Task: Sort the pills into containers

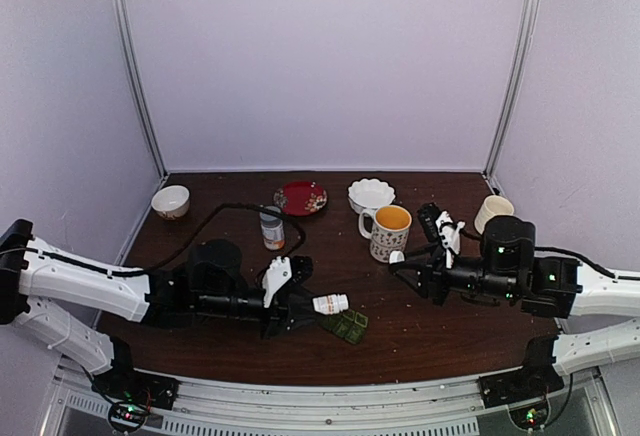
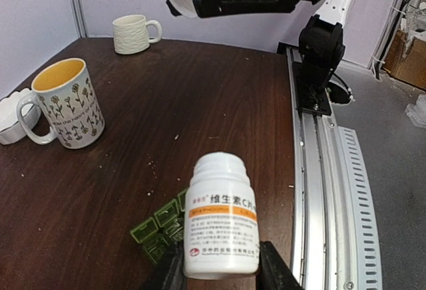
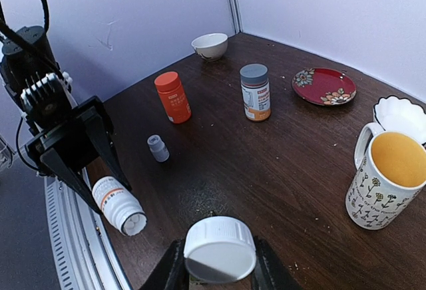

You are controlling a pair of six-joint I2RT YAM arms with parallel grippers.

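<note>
A white pill bottle (image 2: 219, 220) with an orange stripe is held in my left gripper (image 1: 315, 306), its capless neck pointing away from the fingers. It hangs over the edge of the green compartment box (image 1: 346, 326), whose left part it and the gripper cover in the top view. My right gripper (image 1: 395, 261) is shut on a white cap (image 3: 219, 249), well apart from the bottle. Whether pills are inside the bottle cannot be made out. The box's compartments show no clear contents.
An orange-red bottle (image 3: 173, 97), a small white bottle (image 3: 158, 148) and a grey-capped bottle (image 3: 255, 92) stand on the left. Toward the back are a red plate (image 1: 300, 197), a white scalloped bowl (image 1: 371, 194) and a flowered mug (image 1: 388, 235). The front right table is clear.
</note>
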